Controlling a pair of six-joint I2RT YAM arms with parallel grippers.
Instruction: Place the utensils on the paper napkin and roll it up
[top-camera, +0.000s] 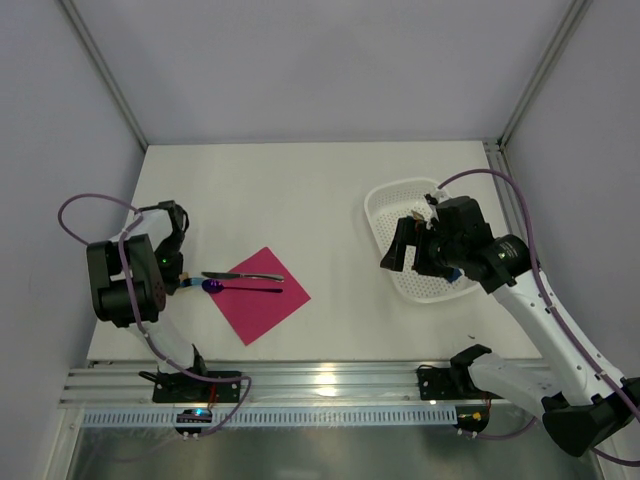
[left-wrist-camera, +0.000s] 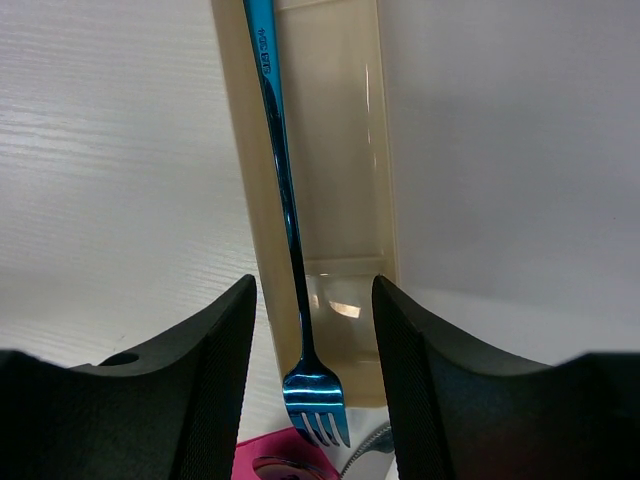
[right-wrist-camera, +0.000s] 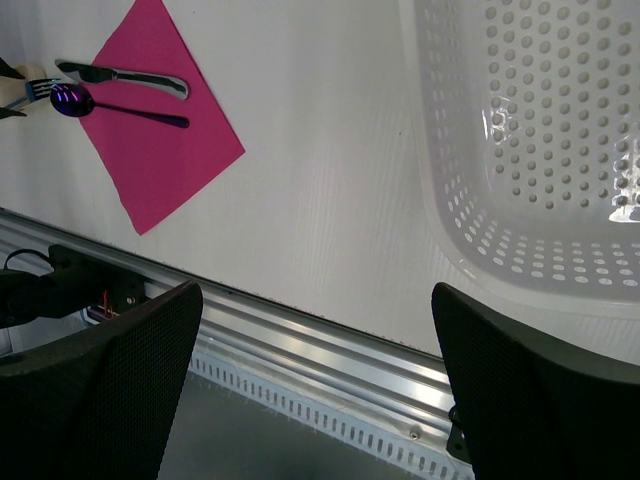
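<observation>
A blue fork (left-wrist-camera: 312, 390) lies along a beige tray (left-wrist-camera: 340, 150) at the table's left, its tines past the tray's end. My left gripper hangs over it, open, a finger either side of the handle. On the pink napkin (top-camera: 260, 310) lie a silver knife (top-camera: 242, 275) and a purple spoon (top-camera: 250, 289), their left ends over the napkin's edge. My right gripper stands open over the right side, nothing between its fingers.
A white perforated basket (top-camera: 385, 205) sits at the right under the right arm. The middle and back of the table are clear. A metal rail (top-camera: 325, 375) runs along the front edge.
</observation>
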